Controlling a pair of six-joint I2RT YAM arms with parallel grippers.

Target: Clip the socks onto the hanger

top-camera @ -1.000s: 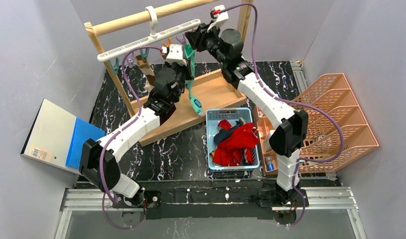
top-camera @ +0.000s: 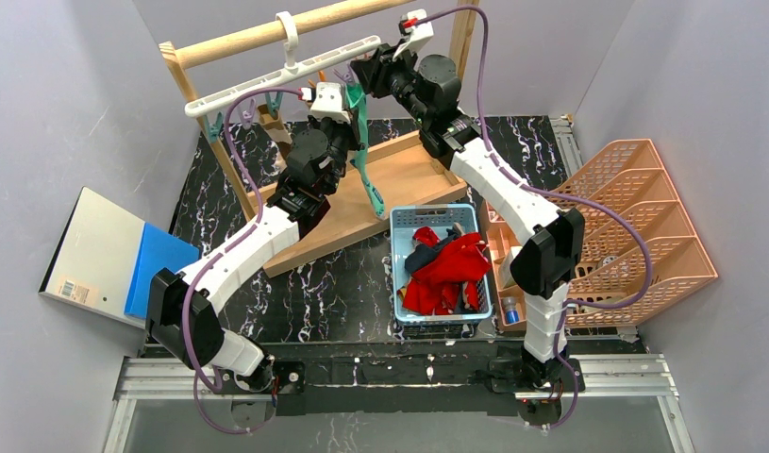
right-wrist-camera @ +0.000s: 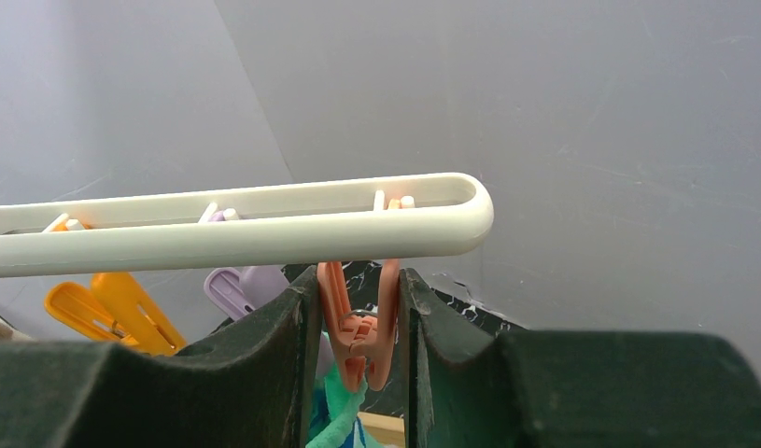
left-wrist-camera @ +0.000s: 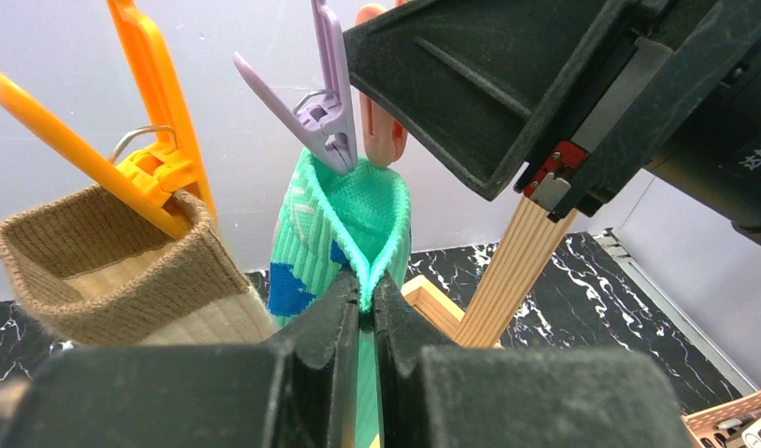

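A turquoise sock with blue patches [left-wrist-camera: 294, 285] hangs with my left gripper shut on the near edge of its cuff. The far part of the cuff reaches up to the tips of a purple clip [left-wrist-camera: 331, 117] and a pink clip [left-wrist-camera: 384, 135]; whether either clip bites the fabric, I cannot tell. Around the pink clip's handles, just under the white hanger bar [right-wrist-camera: 264, 238], my right gripper is shut, squeezing them. In the top view the sock [top-camera: 361, 156] dangles toward the wooden tray.
A brown sock [left-wrist-camera: 143, 271] hangs from an orange clip [left-wrist-camera: 162, 159] left of the turquoise one. Below stand a wooden tray [top-camera: 409, 179] and a blue basket [top-camera: 402, 241] with red and dark socks. An orange rack [top-camera: 635, 212] is at the right.
Over the last second my left gripper has shifted slightly up and left with the sock, close to the hanger. The right arm has stayed still.
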